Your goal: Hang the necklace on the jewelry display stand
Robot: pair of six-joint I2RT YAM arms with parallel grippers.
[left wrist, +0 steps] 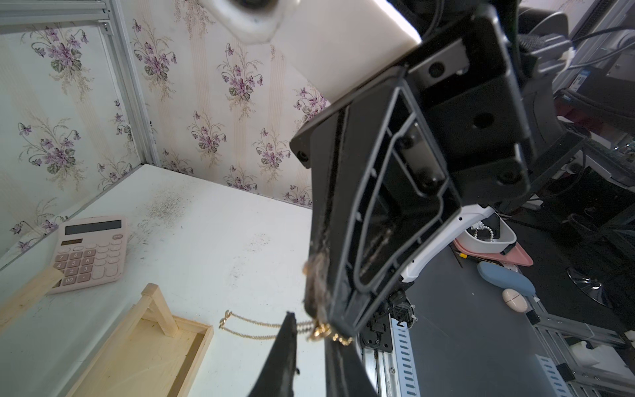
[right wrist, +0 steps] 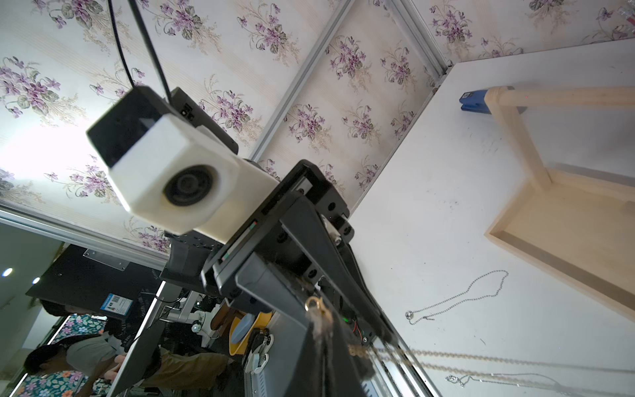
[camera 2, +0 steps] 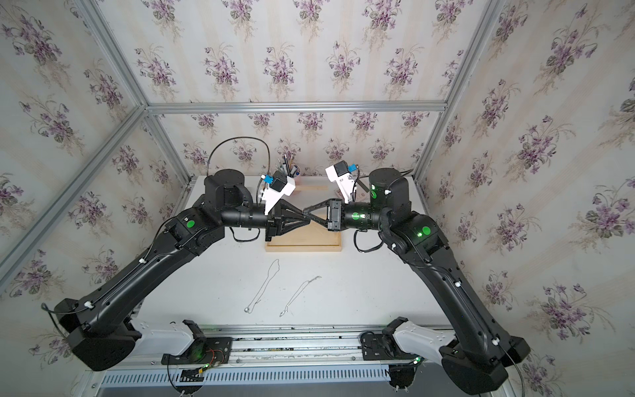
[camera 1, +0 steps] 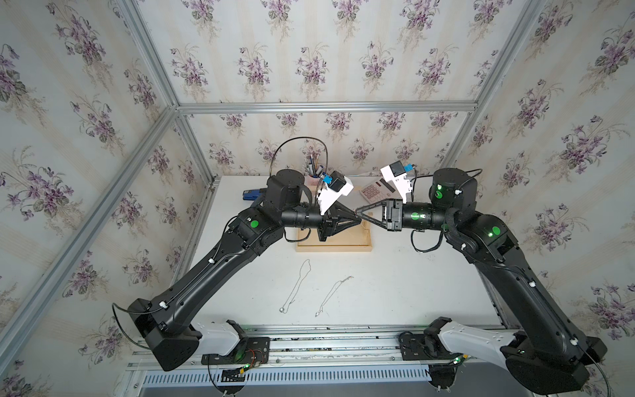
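Observation:
The wooden display stand sits mid-table behind both grippers, partly hidden. My left gripper and right gripper meet fingertip to fingertip above it. A gold necklace is at the fingertips; in the right wrist view its chain runs off to the right, and a gold clasp shows at my right gripper's fingertips, which are shut on it. How far my left fingers are closed is hard to tell. Two silver necklaces lie on the table's front part.
A pink calculator is at the back right, a blue object at the back left, and a pen cup at the back. The front right of the table is clear.

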